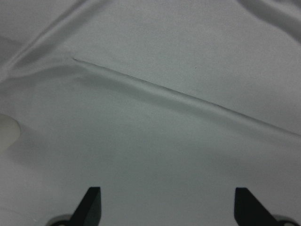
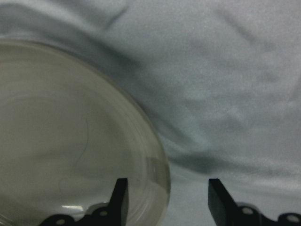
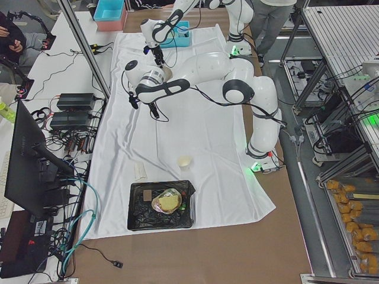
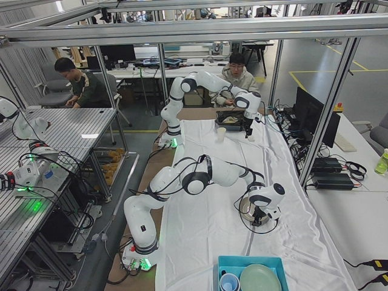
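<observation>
A pale, shallow round bowl [image 2: 66, 122] lies on the white cloth [image 4: 224, 230], filling the left side of the right wrist view. My right gripper is open above its rim, one finger over the bowl's inside, the other over cloth, with nothing held. In the camera right view it is the nearer arm's gripper [image 4: 260, 215]. My left gripper hangs open over bare cloth. A pale rounded object [image 1: 7, 132] shows at the left edge of the left wrist view.
A black tray [image 3: 136, 207] with a foil dish of yellow food, a pale cup [image 3: 183, 161] and another pale item [image 3: 140, 170] stand at one end. A blue bin [image 4: 267, 267] with plate and cups is at the other. Cables and monitors line one side.
</observation>
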